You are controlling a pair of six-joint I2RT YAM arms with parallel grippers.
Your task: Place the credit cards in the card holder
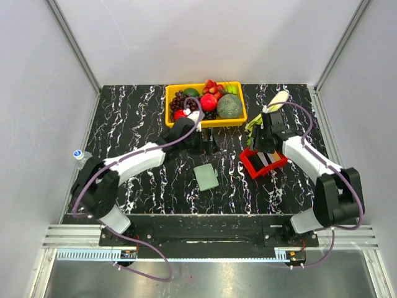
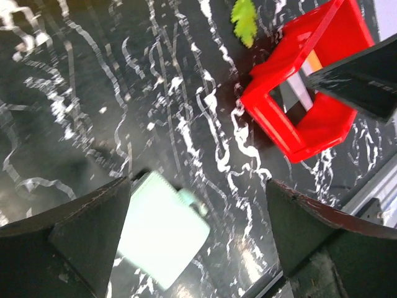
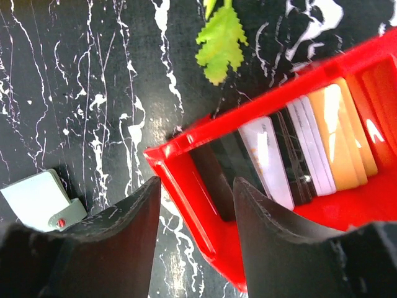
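Observation:
The pale green card holder point(image 1: 206, 177) lies flat on the dark marbled table, a small tab at its right side. In the right wrist view the tab of the holder point(image 3: 37, 202) carries a red dot. Several cards stand on edge in a red box: dark ones, white ones point(image 3: 267, 161) and yellow ones point(image 3: 335, 136). Over the box's back left part, my right gripper is part open with nothing between its fingers. My left gripper stands wide open and empty, above the table just behind the holder.
Around the cards is the red box point(image 1: 255, 174), its walls raised. Celery point(image 1: 276, 102) lies behind it. At the back stands a yellow basket point(image 1: 186, 123) of fruit. A bottle point(image 1: 79, 156) is at the left edge.

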